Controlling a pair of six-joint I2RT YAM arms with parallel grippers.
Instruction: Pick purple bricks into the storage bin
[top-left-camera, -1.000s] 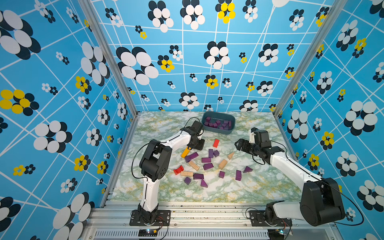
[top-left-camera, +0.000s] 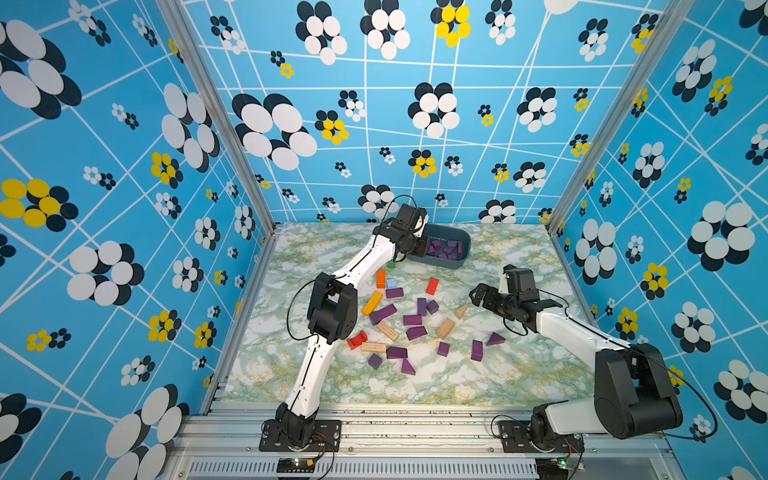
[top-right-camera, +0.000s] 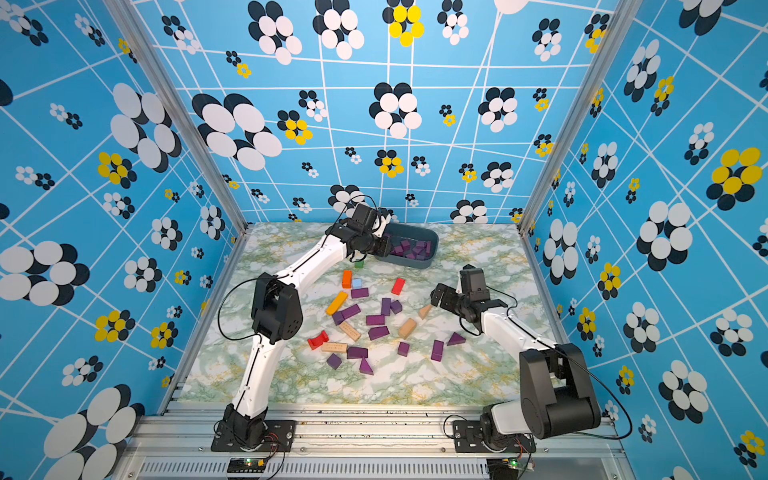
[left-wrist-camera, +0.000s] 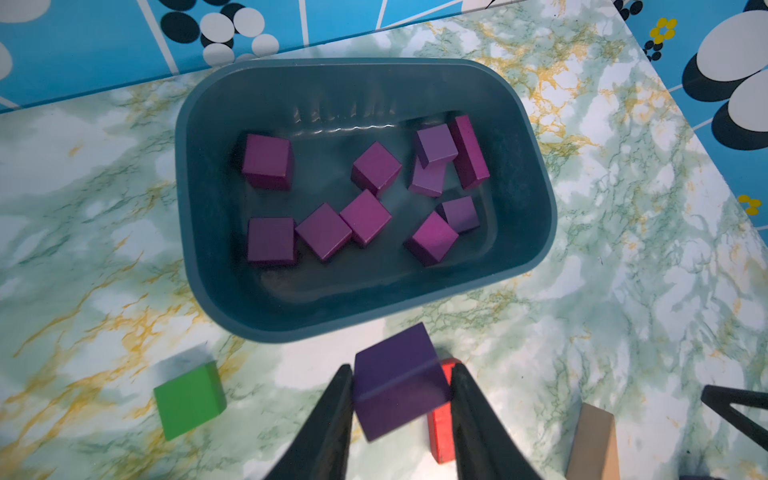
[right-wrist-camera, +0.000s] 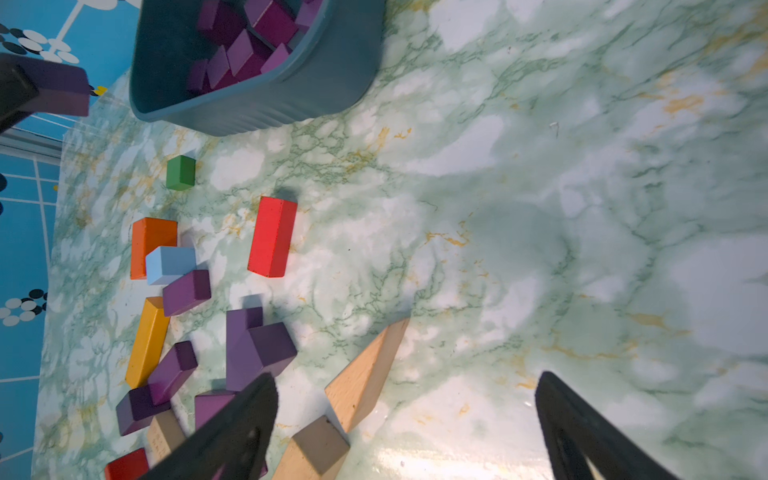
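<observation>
A dark teal storage bin (left-wrist-camera: 368, 316) stands at the back of the table, with several purple bricks (left-wrist-camera: 272, 240) lying on its floor. My left gripper is shut on a purple brick (left-wrist-camera: 400, 372), held up near the bin's front side in the left wrist view. Wide apart are the fingers (right-wrist-camera: 576, 432) of my right gripper, above bare table with nothing between them. Several more purple bricks lie loose mid-table, among them a purple block (top-left-camera: 421, 306), a purple triangle (top-left-camera: 496, 338) and a purple cube (top-left-camera: 443, 349).
Bricks of other colours share the table: red (right-wrist-camera: 272, 237), green (right-wrist-camera: 181, 172), orange (right-wrist-camera: 153, 244), light blue (right-wrist-camera: 170, 264), yellow (right-wrist-camera: 147, 341) and a wooden wedge (right-wrist-camera: 368, 376). Bare marble lies to the right of the bin.
My left arm has reached back from over the loose bricks to the bin's left side, uncovering the orange and light blue bricks. The right gripper has shifted only slightly.
</observation>
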